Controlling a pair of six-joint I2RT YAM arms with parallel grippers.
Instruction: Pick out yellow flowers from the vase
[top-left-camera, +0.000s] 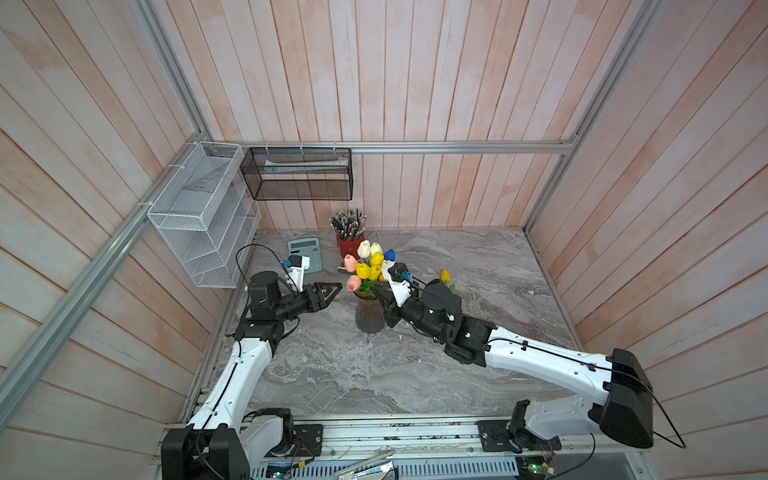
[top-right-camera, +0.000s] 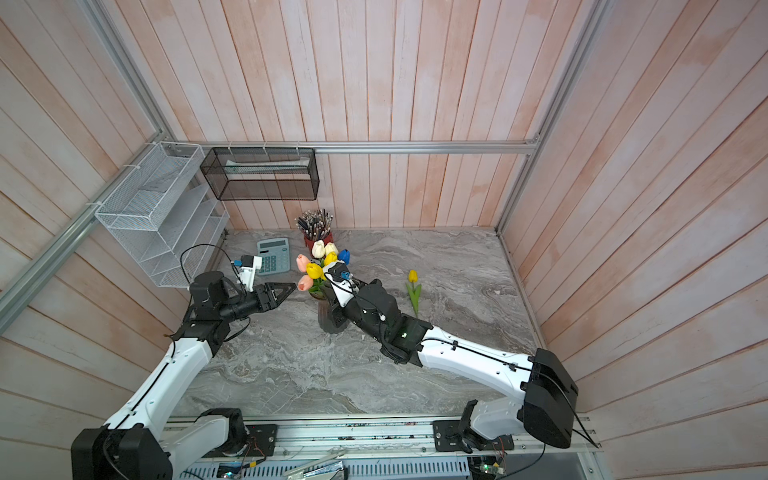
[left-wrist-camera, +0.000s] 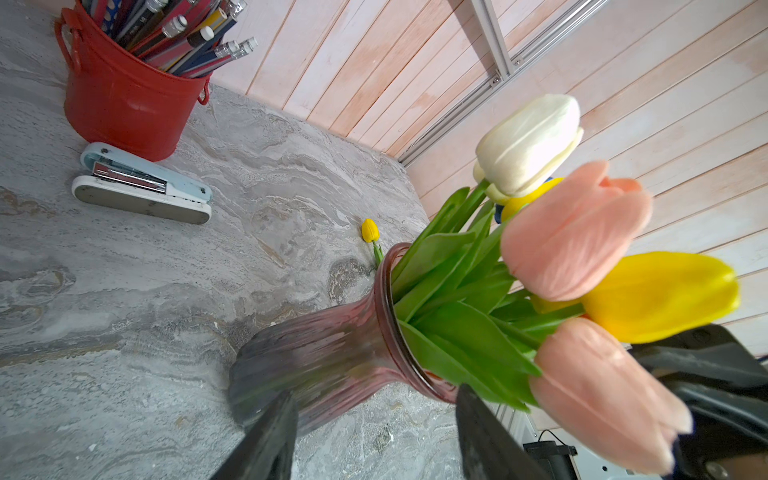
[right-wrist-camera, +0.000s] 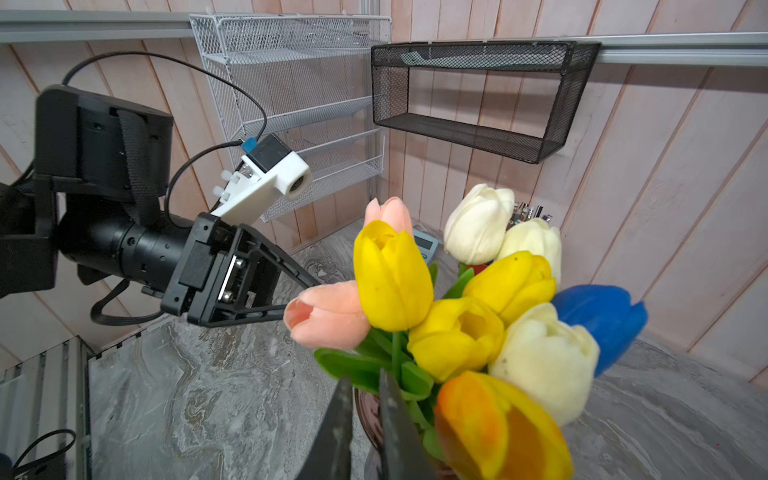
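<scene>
The glass vase (left-wrist-camera: 312, 360) holds pink, white, blue and several yellow tulips (right-wrist-camera: 393, 276). My left gripper stands open left of the vase, nothing between its fingers. My right gripper is at the bouquet from the right, fingers narrowly apart, below the front yellow tulips; whether a stem lies between them is unclear. In the top left view it hides part of the bouquet. A single yellow tulip (top-right-camera: 413, 284) lies on the table to the right.
Behind the vase are a red pen bucket (left-wrist-camera: 120, 104), a stapler (left-wrist-camera: 140, 192) and a calculator (top-right-camera: 273, 256). Wire racks (top-left-camera: 192, 208) hang at the left, a black mesh basket (top-left-camera: 296, 192) on the back wall. The table's right part is fairly clear.
</scene>
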